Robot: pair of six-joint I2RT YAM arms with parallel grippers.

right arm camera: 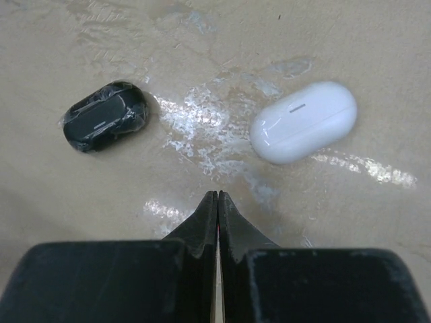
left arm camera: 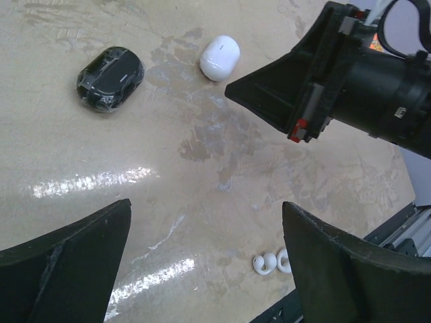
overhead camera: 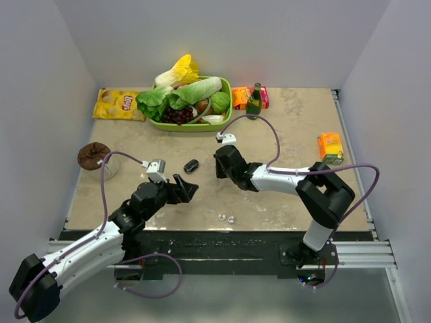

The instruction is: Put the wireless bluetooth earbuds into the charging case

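A closed white charging case (right arm camera: 304, 122) lies on the table, past the fingertips of my right gripper and to their right in the right wrist view. A closed black case (right arm camera: 106, 116) rests to the left of it. My right gripper is shut, nothing showing between its fingers; in the top view its arm hides the white case. Two small white earbuds (overhead camera: 226, 219) sit near the table's front edge. My left gripper stands wide open and empty, with the black case (left arm camera: 110, 79) beyond it in the left wrist view.
A green basket of vegetables (overhead camera: 186, 125) stands at the back, between a yellow chip bag (overhead camera: 119, 105) and a bottle (overhead camera: 254, 102). An orange box (overhead camera: 330, 147) is at the right, a brown-topped container (overhead camera: 95, 156) at the left. Free table lies right of centre.
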